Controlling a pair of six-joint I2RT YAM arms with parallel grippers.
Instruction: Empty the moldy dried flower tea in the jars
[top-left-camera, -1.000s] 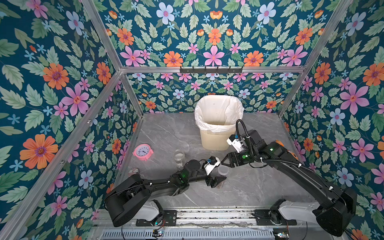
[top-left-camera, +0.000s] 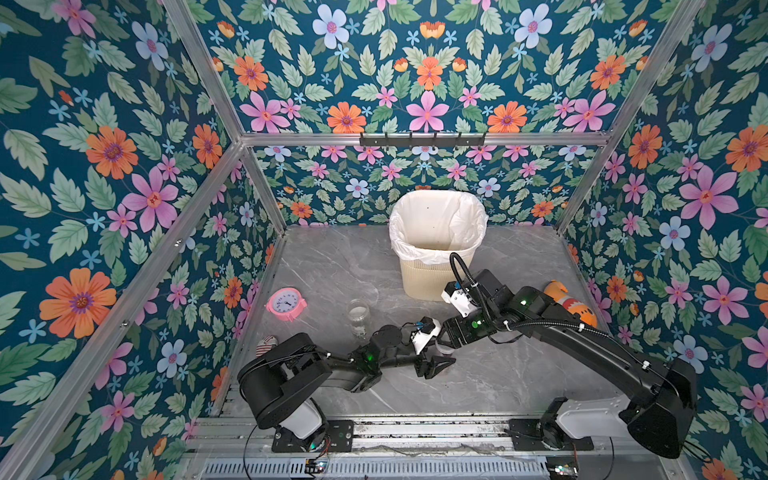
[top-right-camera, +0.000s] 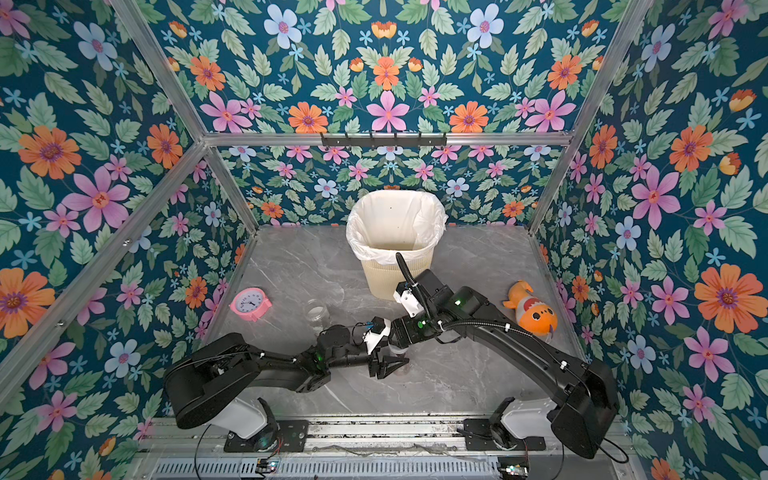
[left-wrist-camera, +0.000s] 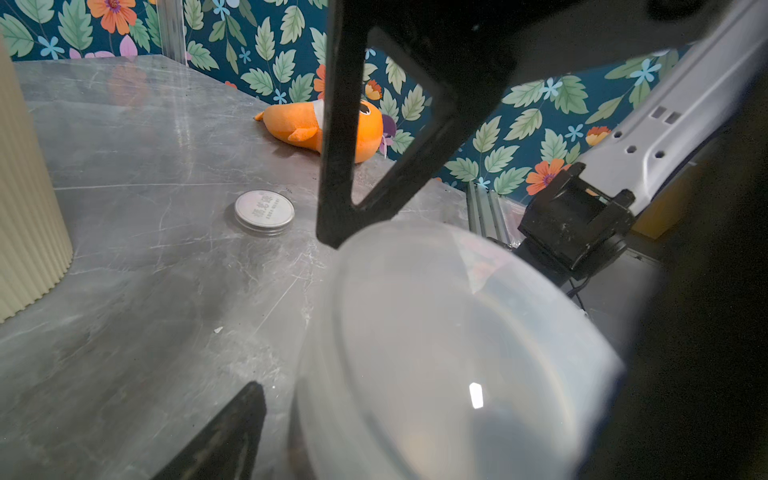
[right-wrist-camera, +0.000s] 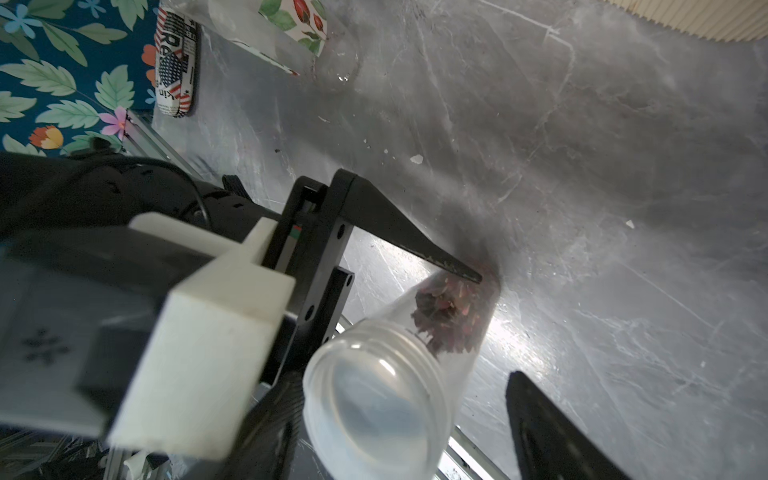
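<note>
A jar of dark red dried flowers stands between my two grippers, its translucent cap (left-wrist-camera: 448, 344) filling much of the left wrist view. My left gripper (top-right-camera: 382, 365) is low beside it, fingers apart, one finger reaching across near the jar's lower part in the right wrist view. My right gripper (top-left-camera: 448, 328) is over the jar's top, its blurred fingers on either side, apparently without closing on it; contact is unclear. A second clear jar (top-left-camera: 358, 320) stands to the left.
A lined bin (top-left-camera: 432, 280) stands behind the grippers. A round lid (left-wrist-camera: 264, 209) lies on the table. A pink clock (top-left-camera: 285, 302) is at left, an orange plush toy (top-right-camera: 534, 314) at right. The back left table is mostly clear.
The right gripper has moved left to over the jar, hiding its top in the top left view. The left gripper has shifted slightly, its arm a little further right.
</note>
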